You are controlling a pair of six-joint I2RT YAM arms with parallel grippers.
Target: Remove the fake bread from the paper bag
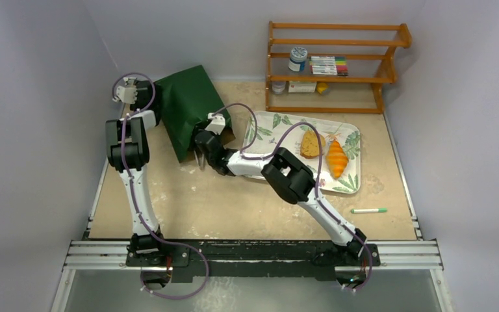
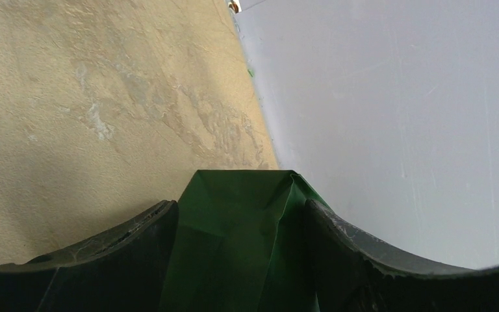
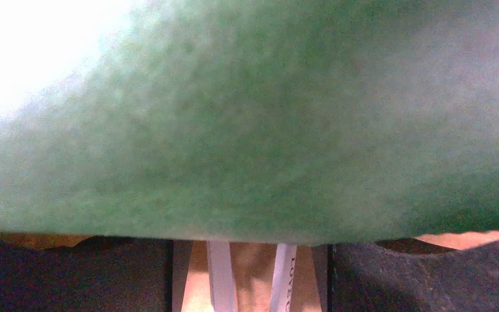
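Observation:
A green paper bag [image 1: 188, 104] lies tilted at the back left. My left gripper [image 1: 146, 94] is at its closed end; in the left wrist view a creased green corner [image 2: 234, 247] sits between the spread fingers. My right gripper [image 1: 204, 136] is at the bag's mouth, its fingertips under green paper [image 3: 247, 130] that fills the right wrist view, with the pale arms of a pair of tongs below between the fingers, which stand apart. Any bread inside the bag is hidden.
A leaf-patterned tray [image 1: 279, 120] holds two bread pieces [image 1: 311, 144] on the right. A wooden rack [image 1: 325, 107] stands at the back, a marker [image 1: 368, 210] at front right. The middle front is clear.

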